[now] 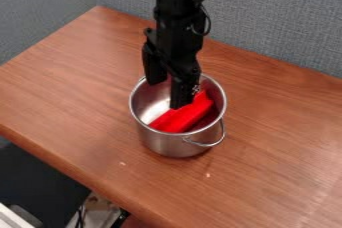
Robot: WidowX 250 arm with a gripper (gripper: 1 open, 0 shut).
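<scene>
A steel pot (160, 142) with a wire handle stands on the wooden table. Inside it lies a red elongated object (182, 118). My black gripper (168, 88) is over the pot with its fingers spread open, reaching down to the rim level above the red object. Whether either finger touches the object is unclear.
The wooden table (74, 92) is clear to the left and right of the pot. A grey padded wall (281, 27) runs behind it. At the lower left, past the table's edge, are dark floor and some equipment.
</scene>
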